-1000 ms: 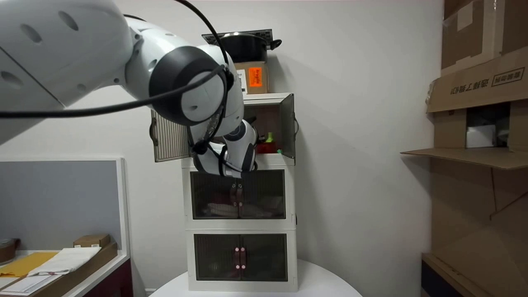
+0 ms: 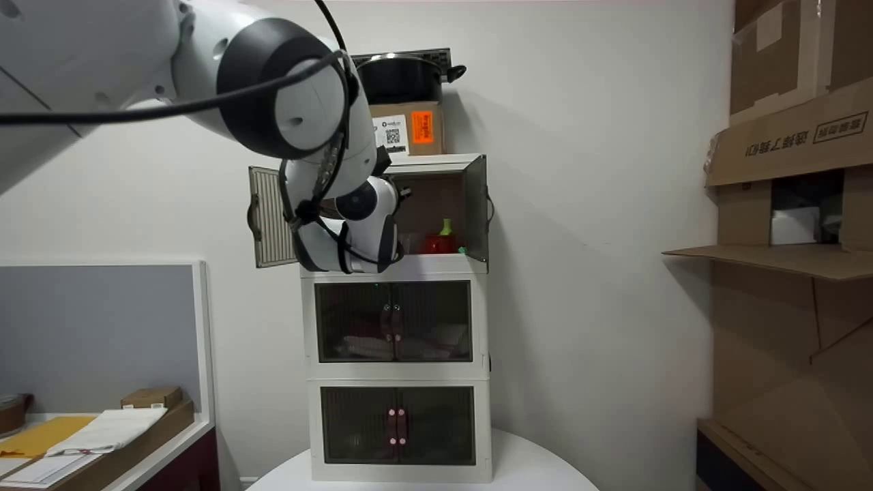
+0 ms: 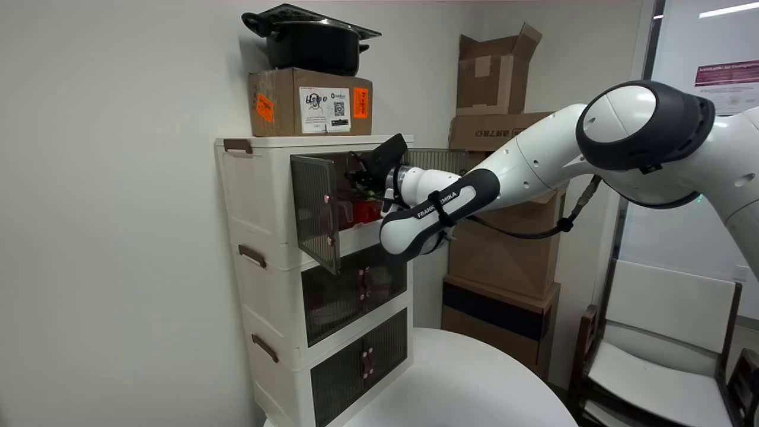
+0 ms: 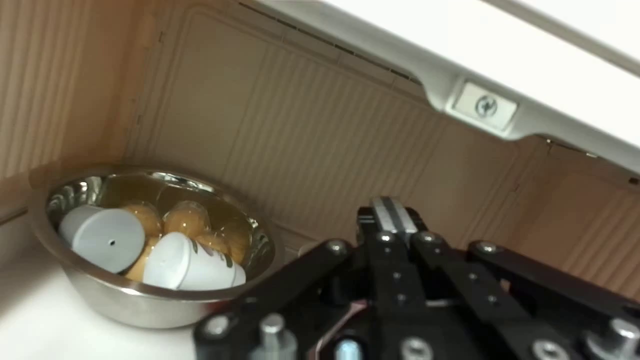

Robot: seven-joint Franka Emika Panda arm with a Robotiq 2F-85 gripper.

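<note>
In the wrist view my gripper is shut, its two fingertips together with nothing showing between them. It reaches into the open top compartment of the white cabinet (image 3: 238, 192), below the upper frame edge (image 4: 486, 108). A steel bowl (image 4: 138, 306) rests on the compartment floor to the left of the fingers, apart from them. Inside it lie two white cups or bottles, a plain one (image 4: 111, 240) and one with dark marks (image 4: 192, 264), among several brown egg-like items (image 4: 186, 221). A red object (image 2: 439, 244) with a green top sits at the compartment's right in exterior view 1.
Both top doors stand open, the left (image 2: 274, 217) and the right (image 2: 476, 209). Below, the two lower compartments are shut. A cardboard box (image 3: 281, 103) with a black pot (image 3: 313, 46) stands on the cabinet. Stacked boxes (image 3: 501, 242) stand behind the arm.
The arm has moved up and to the left in exterior view 1, across the compartment opening. More of the red object's surroundings shows. Doors and cabinet are unchanged.
</note>
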